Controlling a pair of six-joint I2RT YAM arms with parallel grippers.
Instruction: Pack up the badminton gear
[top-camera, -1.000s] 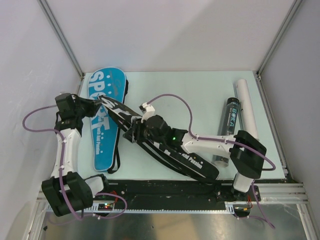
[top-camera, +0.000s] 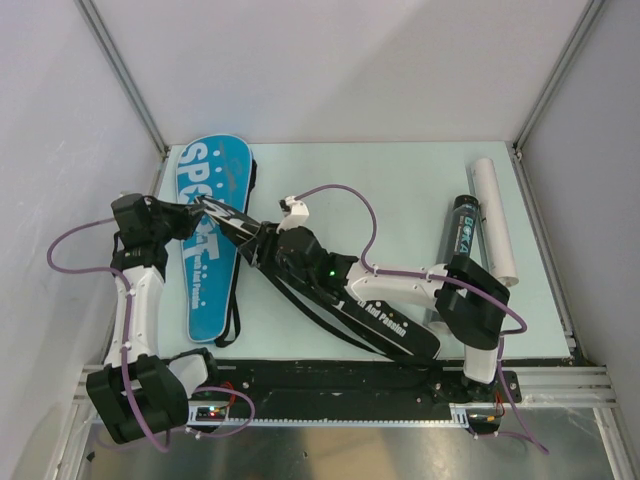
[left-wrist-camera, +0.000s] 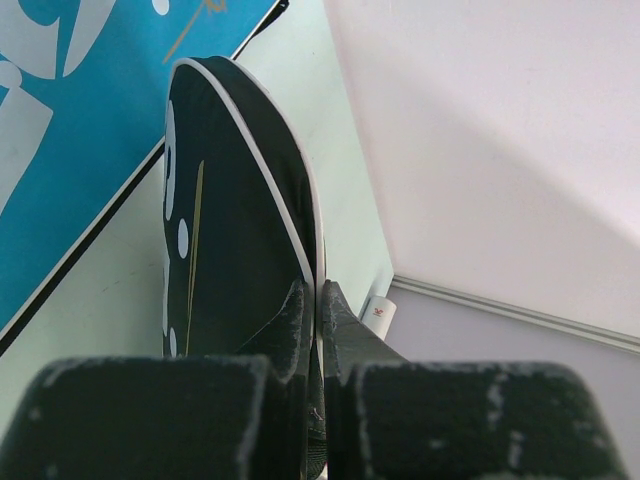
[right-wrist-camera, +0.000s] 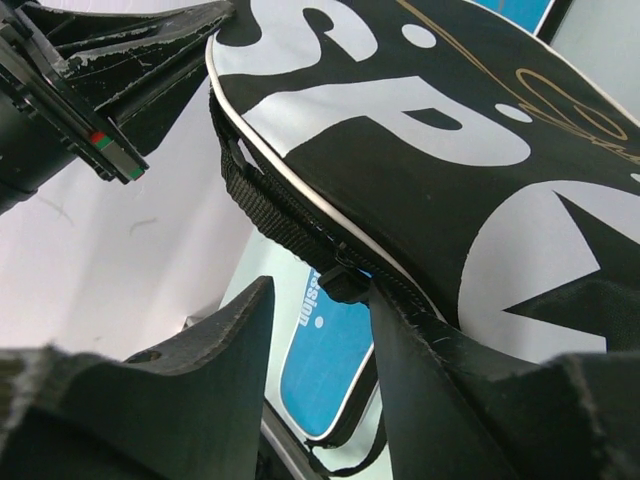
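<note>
A black racket bag (top-camera: 385, 325) with white lettering slants across the table, its upper end raised. On that end's pale-piped edge (left-wrist-camera: 311, 240) my left gripper is shut. Close by, my right gripper stands partly open along the bag's zipped side. In the right wrist view, a black zipper end (right-wrist-camera: 345, 284) lies between its fingers, close to or touching the right-hand finger (right-wrist-camera: 392, 330); no grip on it shows. A blue racket bag (top-camera: 206, 290) lies flat at the left, partly under the raised end.
At the right lie a black tube (top-camera: 462, 232) with pale lettering and a white tube (top-camera: 493, 220). A black strap (top-camera: 315, 315) runs beside the black bag. The table's back middle is clear.
My right gripper has moved toward the back and slightly left along the black bag's edge. The left gripper keeps its hold, almost still. The blue bag and tubes have not moved.
</note>
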